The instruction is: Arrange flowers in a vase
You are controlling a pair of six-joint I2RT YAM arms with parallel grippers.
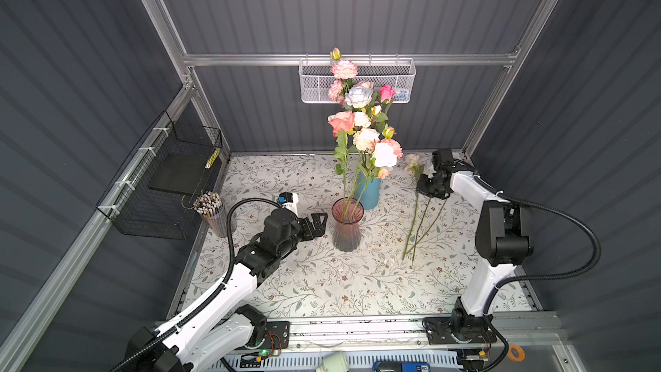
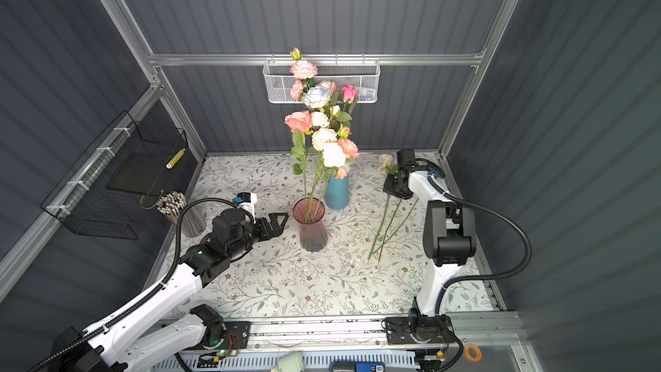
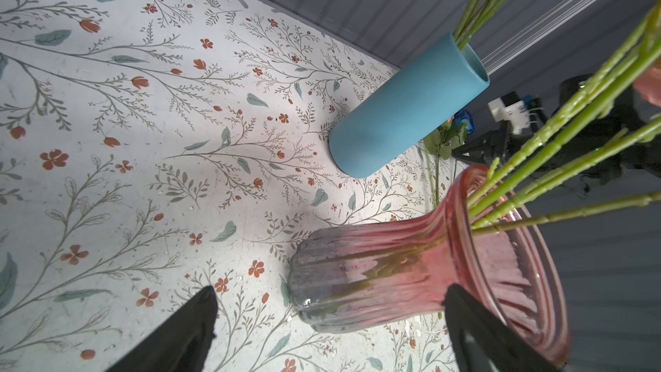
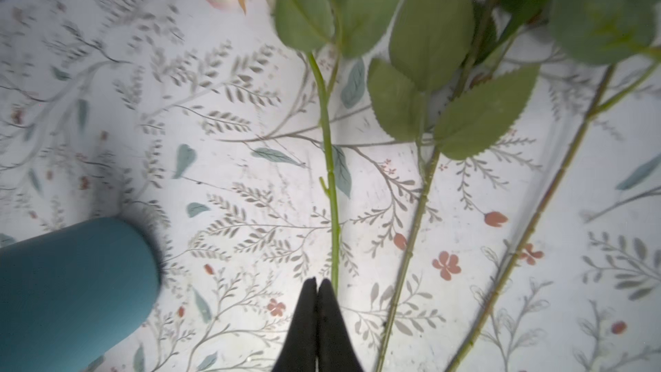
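A pink ribbed glass vase [image 1: 347,234] stands mid-table holding flowers [image 1: 366,137]. Behind it stands a blue vase [image 1: 369,196], also with stems in it. My left gripper [image 1: 316,224] is open left of the pink vase, nothing between its fingers. At the right, several loose long stems with leaves [image 4: 554,193] lie on the table. My right gripper is shut above them, beside a thin green stem [image 4: 332,220], with the blue vase to its left in the right wrist view; nothing shows held.
A holder of sticks [image 1: 217,220] stands at the left edge beside a hanging black wire basket [image 1: 158,213]. A white basket [image 1: 310,89] hangs on the back rail behind the blooms. The front middle of the table is clear.
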